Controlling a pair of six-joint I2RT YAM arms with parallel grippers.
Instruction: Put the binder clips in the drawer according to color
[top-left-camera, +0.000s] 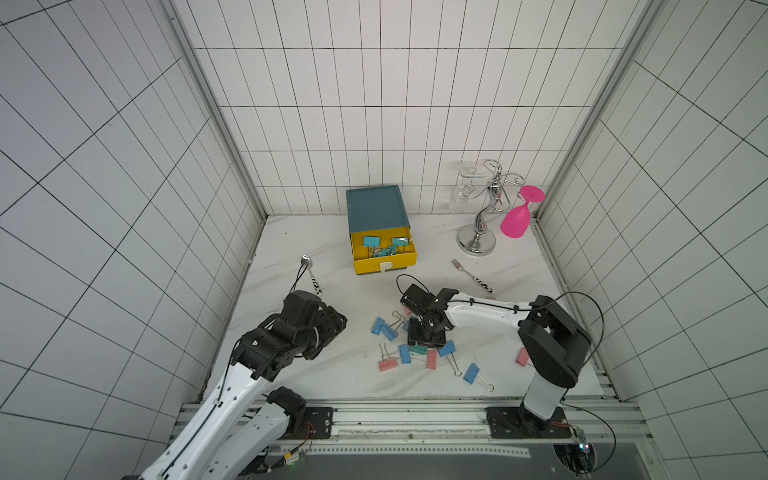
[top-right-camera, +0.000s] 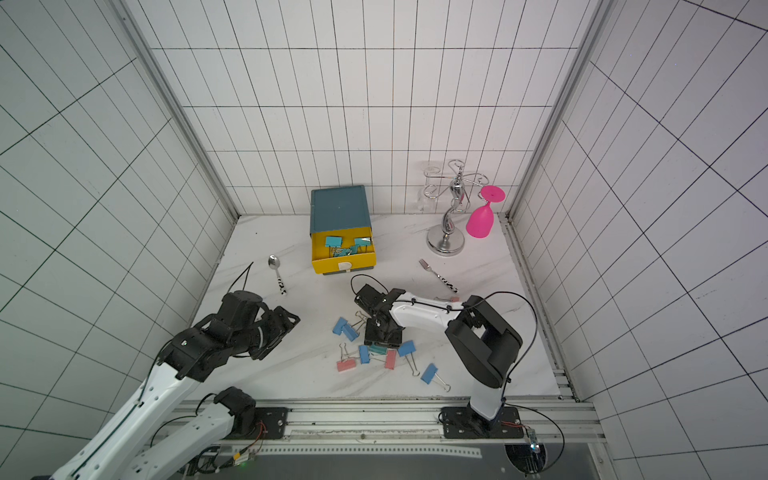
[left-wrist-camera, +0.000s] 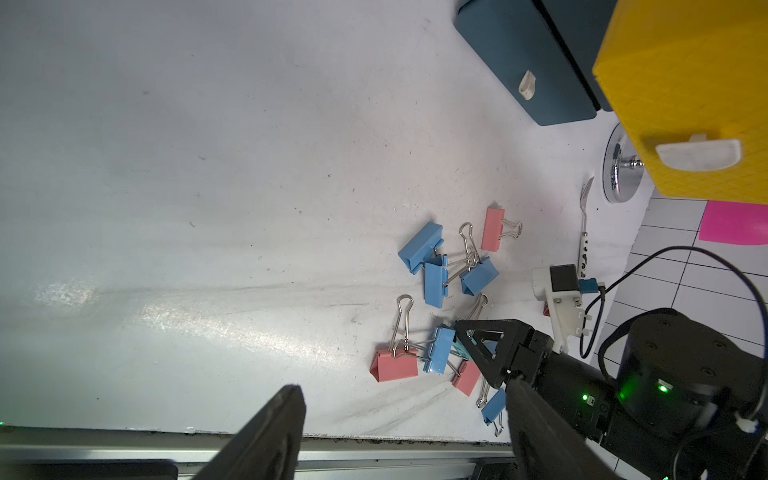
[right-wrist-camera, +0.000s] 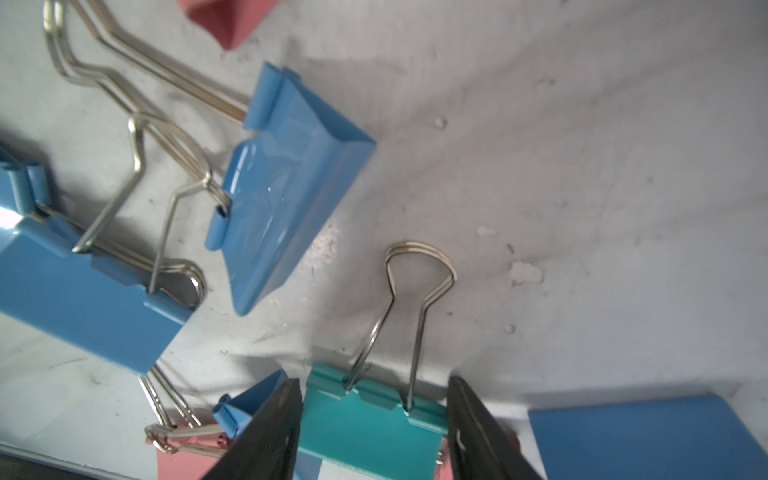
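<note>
A teal binder clip (right-wrist-camera: 372, 428) lies on the table with its wire handle upward in the right wrist view. My right gripper has its two fingers around this clip, one at each end; the fingers are part open and whether both touch it cannot be told. The yellow drawer (top-left-camera: 365, 265) stands pulled out of the dark cabinet (top-left-camera: 377, 208), with several teal clips (top-left-camera: 387, 250) inside. Blue clips (right-wrist-camera: 297, 184) and red clips (top-left-camera: 388, 365) lie scattered around the right gripper. Off to the left, my left gripper hangs open and empty above the table.
Blue clips crowd close on both sides of the right fingers. A spoon (top-right-camera: 277, 272), a fork (top-left-camera: 470, 274), a metal stand (top-left-camera: 477, 237) and a pink glass (top-left-camera: 517, 217) sit farther back. The table's left part is mostly free.
</note>
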